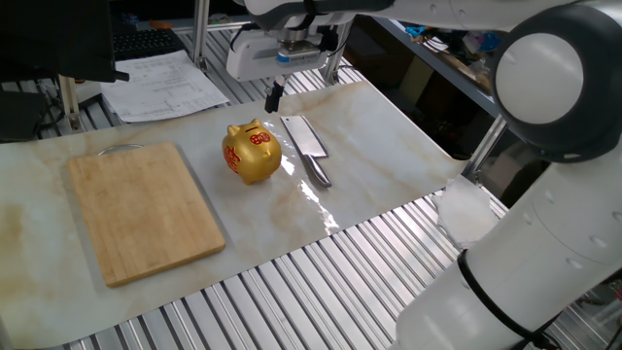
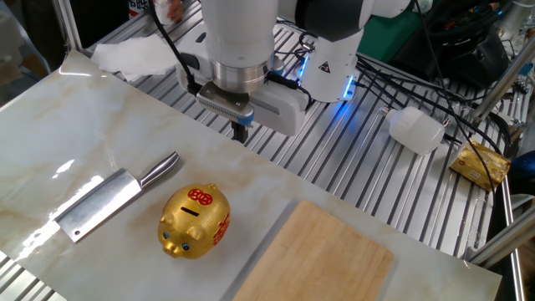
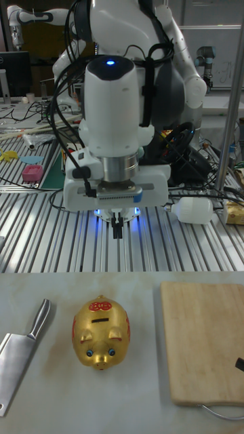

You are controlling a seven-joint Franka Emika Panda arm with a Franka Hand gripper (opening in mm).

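A gold piggy bank [image 1: 253, 153] with red markings stands upright on the marbled mat, between a wooden cutting board [image 1: 146, 214] and a cleaver [image 1: 306, 141]. The cleaver lies flat; its metal handle [image 2: 158, 169] and broad blade [image 2: 99, 204] both show in exterior view 2. My gripper [image 1: 274, 101] hangs above the scene, apart from all of these. Seen from exterior view 3, the dark fingers of the gripper [image 3: 118, 228] are together, and nothing shows between them. The piggy bank [image 3: 101, 333] has its face turned toward that camera.
Slatted metal table [image 2: 334, 159] borders the marbled mat [image 1: 379, 146]. Loose papers [image 1: 160, 92] lie beyond the mat. A white rounded object [image 2: 415, 130] and a gold box [image 2: 481, 164] sit on the slats. Bare mat surrounds the piggy bank, with narrow gaps to the board and cleaver.
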